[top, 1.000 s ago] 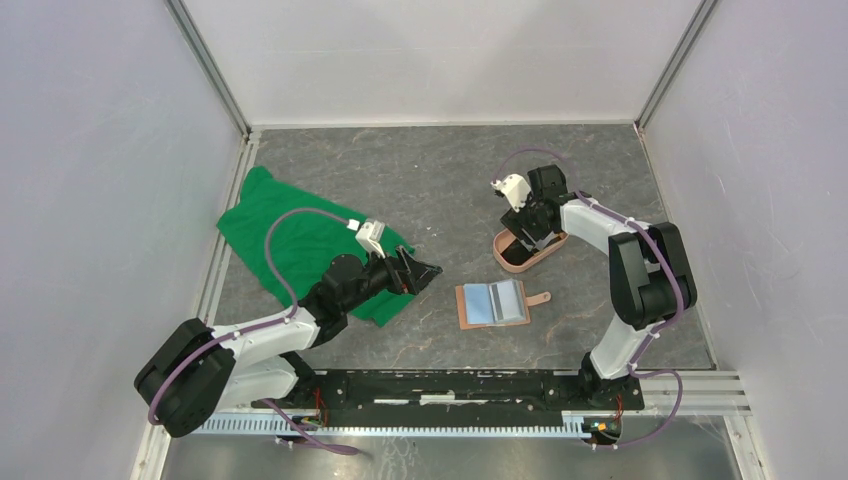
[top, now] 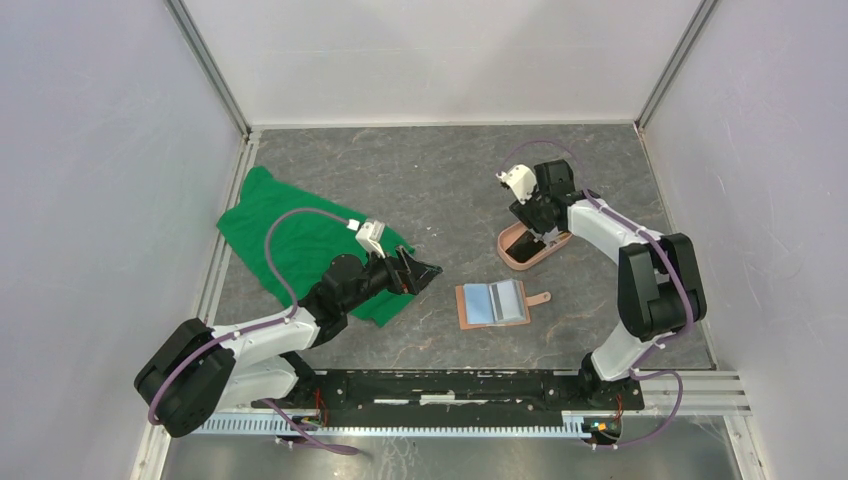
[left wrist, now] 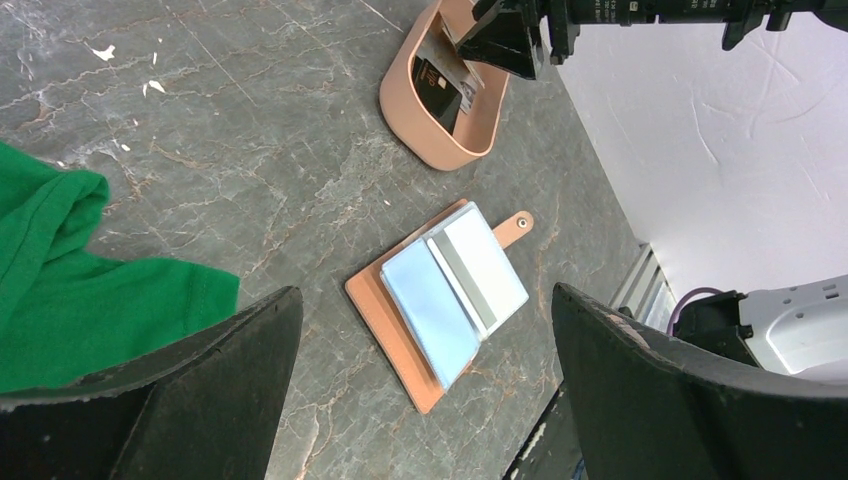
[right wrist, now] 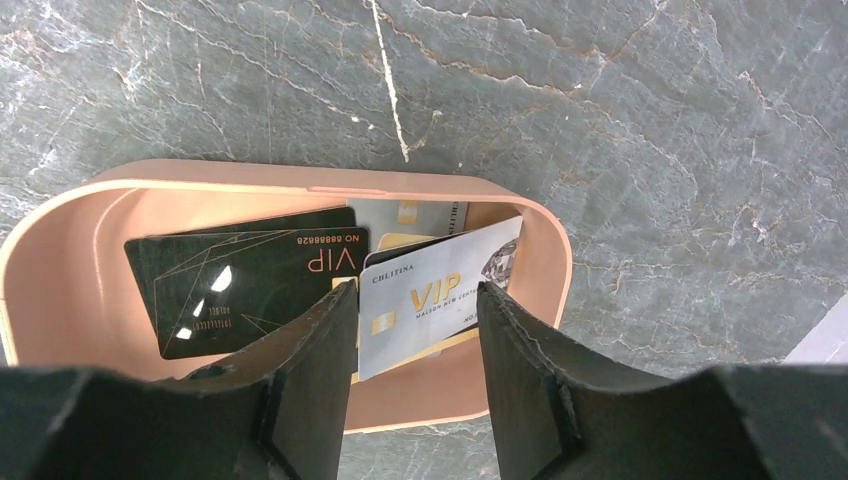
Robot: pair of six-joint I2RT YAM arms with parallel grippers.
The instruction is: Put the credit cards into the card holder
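Note:
The open card holder lies near the front middle, blue and clear sleeves facing up. Behind it stands a pink tray with several cards inside. Over its right end, my right gripper has its fingertips apart around a silver VIP card, which slants on top of other cards. One fingertip is by the card's left edge; the other overlaps its right part. Whether both touch it I cannot tell. A black VIP card lies at the tray's left. My left gripper is open and empty, left of the holder.
A green cloth covers the table's left part, partly under the left arm. The holder's strap points right. Bare table surrounds the holder and lies between cloth and tray.
The right arm has shifted slightly to the right and the tray has slid a little the same way. More of the black card shows from above. The left arm and holder stay put.

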